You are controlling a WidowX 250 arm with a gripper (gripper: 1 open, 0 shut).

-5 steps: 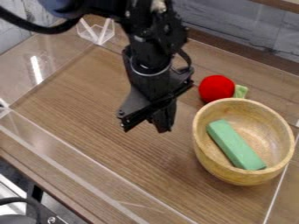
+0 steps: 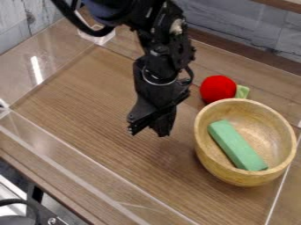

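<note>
My black gripper (image 2: 160, 121) hangs over the middle of the wooden table, left of a wooden bowl (image 2: 270, 134). Its fingers point down and toward the viewer, and nothing shows between them, though the dark shape makes their exact spacing hard to see. A green block (image 2: 235, 145) lies inside the bowl. A red round object (image 2: 217, 88) sits behind the bowl, with a small green object (image 2: 242, 91) beside it at its right.
The table's left and front areas (image 2: 83, 149) are clear. A clear plastic stand (image 2: 99, 29) lies at the back left. A raised edge runs along the back right.
The arm has shifted slightly to the right and down, and its lower part looks narrower now than a second ago. The bowl and other objects have not moved.
</note>
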